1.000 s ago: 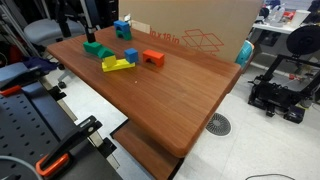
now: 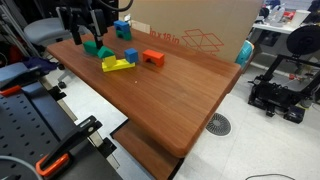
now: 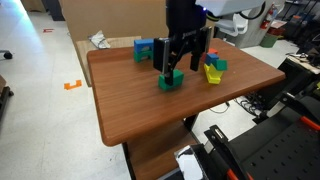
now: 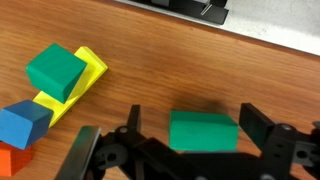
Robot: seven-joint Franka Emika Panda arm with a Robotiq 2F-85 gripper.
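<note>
In the wrist view a green block [image 4: 203, 132] lies on the wooden table between the spread fingers of my gripper. Bare table shows on both sides of the block, so the fingers stand apart from it. Exterior view 2 has my open gripper [image 3: 179, 66] over that green block [image 3: 171, 81], which rests toward the table's middle. Towards the left of the wrist view, another green block [image 4: 57, 71] sits on a yellow piece [image 4: 92, 72]. Beside these are a blue block [image 4: 24, 124] and a red block [image 4: 13, 159].
Exterior view 1 shows a separate blue piece [image 2: 122, 30] farther back. The near right part of the wooden table [image 2: 175, 105] is clear. A red piece [image 3: 73, 85] lies towards the right, behind the blue and yellow pieces, in exterior view 2.
My gripper has come a little lower and to the right in exterior view 1, over the green block. The blocks on the table have not visibly moved.
</note>
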